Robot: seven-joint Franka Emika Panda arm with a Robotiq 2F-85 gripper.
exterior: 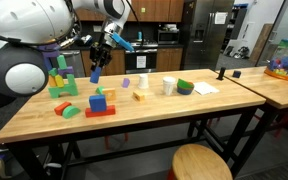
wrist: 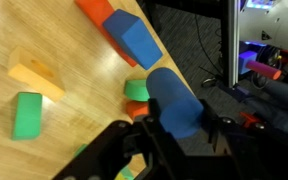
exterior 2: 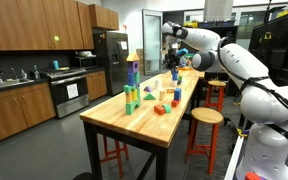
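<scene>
A blue cylinder (wrist: 174, 98) is held in my gripper, whose dark fingers are shut around it. In exterior view 1 the cylinder (exterior: 95, 74) hangs upright above the table, to the right of a tower of coloured blocks (exterior: 61, 82). Exterior view 2 shows this tower (exterior 2: 132, 88) with green, yellow and blue pieces stacked high. Below the gripper, a blue block (exterior: 98, 103) rests on a red block (exterior: 100, 112). In the wrist view, that blue block (wrist: 136, 40) lies beyond the cylinder, apart from it.
Loose red and green pieces (exterior: 70, 112) lie near the table's left front. A yellow block (exterior: 139, 96), white cups (exterior: 169, 85) and a green bowl (exterior: 185, 87) stand farther right. The table's right half (exterior: 214, 99) is mostly bare. A round stool (exterior: 199, 162) is in front.
</scene>
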